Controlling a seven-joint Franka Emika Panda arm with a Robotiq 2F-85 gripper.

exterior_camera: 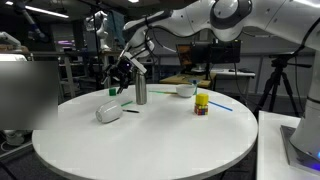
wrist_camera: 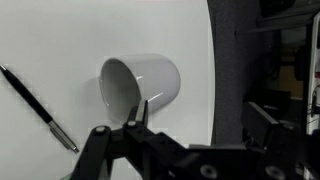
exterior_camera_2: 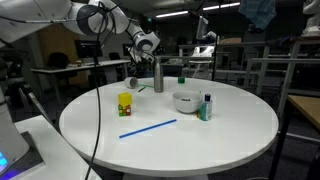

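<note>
A white mug (exterior_camera: 109,112) lies on its side on the round white table (exterior_camera: 170,145). In the wrist view, the mug (wrist_camera: 145,84) has its mouth facing left, and its near side is partly covered by a dark finger. My gripper is open, its two fingers wide apart at the lower edge of that view with nothing held. Seen from exterior view 1, the gripper (exterior_camera: 121,83) hangs above the table behind the mug, apart from it. Exterior view 2 shows the mug (exterior_camera_2: 133,84) small and far off.
A tall grey bottle (exterior_camera: 140,91) stands close to the arm. A black pen (wrist_camera: 38,108) lies beside the mug's mouth. Farther off are a white bowl (exterior_camera_2: 187,102), a small bottle (exterior_camera_2: 205,109), a yellow object (exterior_camera_2: 125,103) and a thin blue stick (exterior_camera_2: 147,129). The table's front is clear.
</note>
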